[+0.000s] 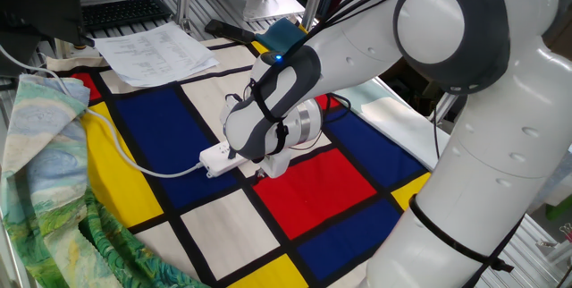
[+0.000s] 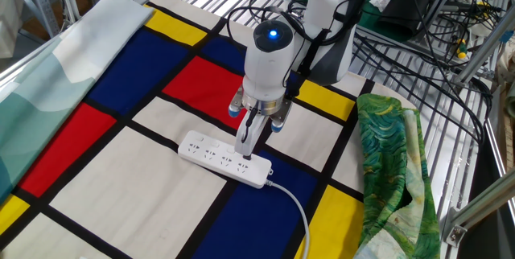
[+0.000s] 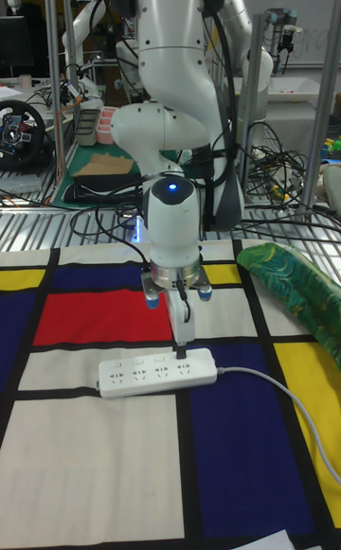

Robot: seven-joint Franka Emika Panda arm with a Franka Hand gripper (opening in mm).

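A white power strip [image 2: 225,159] with several sockets lies on the patterned cloth, its grey-white cable leaving from one end. My gripper [image 2: 247,157] points down at the strip, with a dark fingertip at or just over its top face near the cable end. In the third exterior view the gripper [image 3: 180,353] is likewise over the strip [image 3: 152,377], close to its rear edge. This view shows the hand nearly edge-on, so the gap between the fingers is hidden. From the first exterior view, the arm covers much of the strip [image 1: 217,159] and hand.
The colour-block cloth [image 1: 228,234] is mostly clear around the strip. A folded green painted cloth [image 2: 390,170] lies beyond the cable [image 2: 302,215]. Papers [image 1: 152,54] and a keyboard [image 1: 125,11] are at the far side in the first exterior view.
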